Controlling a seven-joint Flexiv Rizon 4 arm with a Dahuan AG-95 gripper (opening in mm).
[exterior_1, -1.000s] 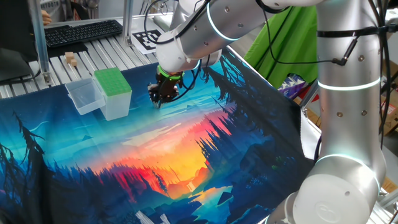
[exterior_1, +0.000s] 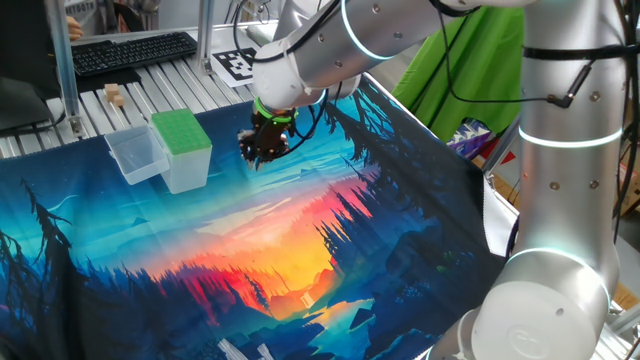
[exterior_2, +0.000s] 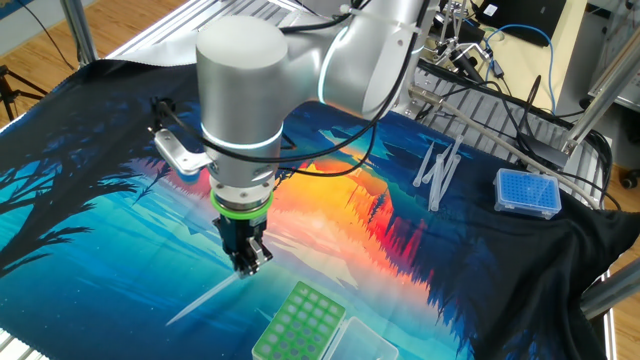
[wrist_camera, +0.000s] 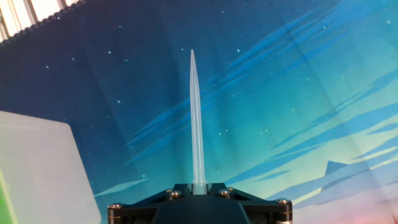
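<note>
A clear, slender pipette tip (wrist_camera: 196, 118) points away from my gripper in the wrist view, its wide end between the fingers, which are shut on it. In exterior view 2 the same tip (exterior_2: 203, 299) slants down and left from the gripper (exterior_2: 243, 272). The tip box with a green perforated top (exterior_2: 305, 322) stands beside the gripper, its clear lid (exterior_2: 362, 343) hinged open. From exterior view 1 the green-topped box (exterior_1: 183, 150) is left of the gripper (exterior_1: 252, 163); the tip is hard to make out there.
Several loose tips (exterior_2: 437, 178) lie on the printed cloth, with a blue tip box (exterior_2: 527, 192) to their right. A keyboard (exterior_1: 135, 54) and a small wooden piece (exterior_1: 115, 95) are on the slatted surface behind the box. The cloth's middle is free.
The arm has shifted very slightly, and the gripper's tilt differs a little. The box and its lid have stayed in place.
</note>
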